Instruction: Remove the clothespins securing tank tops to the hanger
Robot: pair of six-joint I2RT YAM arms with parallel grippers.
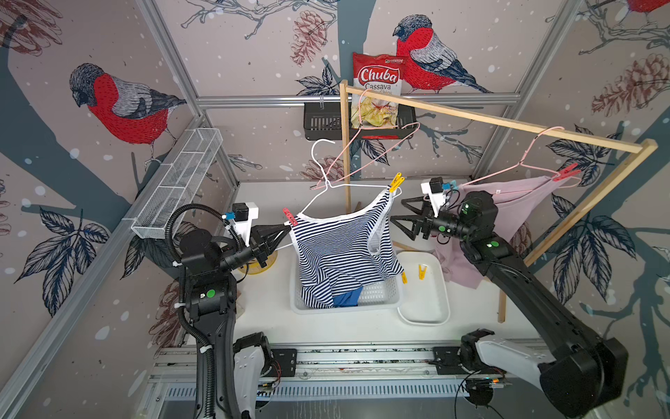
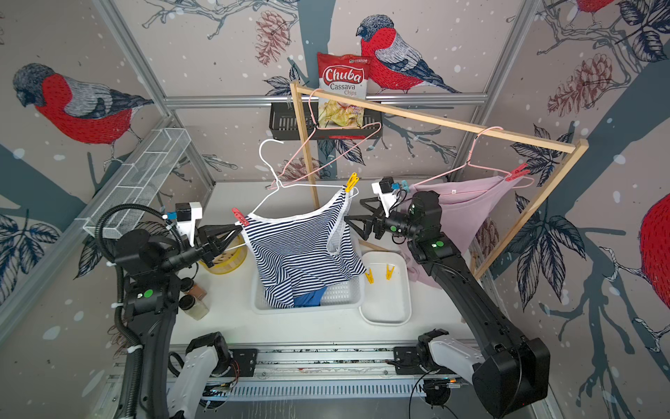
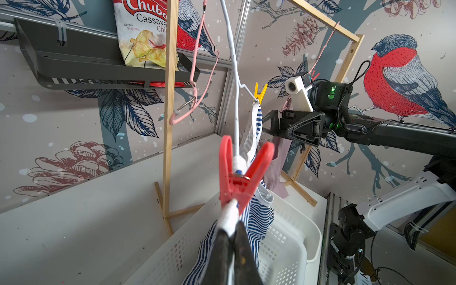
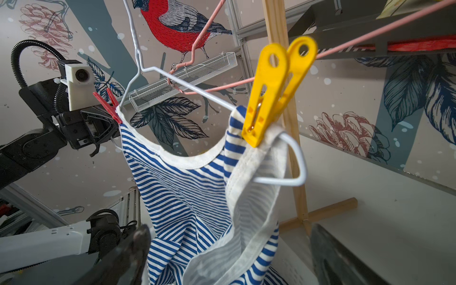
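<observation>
The striped tank top hangs on a white hanger, with a red clothespin at its left shoulder and a yellow clothespin at its right. My left gripper is shut at the hanger's left end, just below the red pin; the white strap and hanger end appear at its fingertips. My right gripper stands open beside the top's right side, facing the yellow pin. A pink top with a red clothespin hangs on the wooden rack behind my right arm.
A white basket lies below the top. A white tray beside it holds yellow clothespins. The wooden rack carries pink hangers. A chip bag stands on the back shelf.
</observation>
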